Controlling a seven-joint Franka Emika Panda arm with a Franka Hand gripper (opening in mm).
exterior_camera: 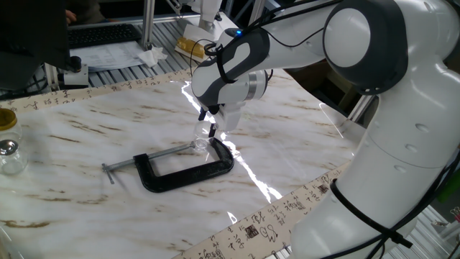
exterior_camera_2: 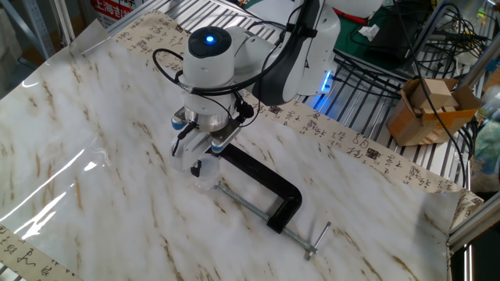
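A black G-clamp with a silver screw lies flat on the marble-patterned table. At its open end, between the screw tip and the frame's end, is a clear plastic thing, perhaps a small cup. In the second exterior view the clear thing shows beside the end of the clamp. My gripper points down right over it, its dark fingertips at or against the clear plastic. Glare and the see-through material hide whether the fingers are closed on it.
Glass jars stand at the table's left edge in the first exterior view. A cardboard box sits off the table, beyond its edge. Most of the tabletop around the clamp is bare.
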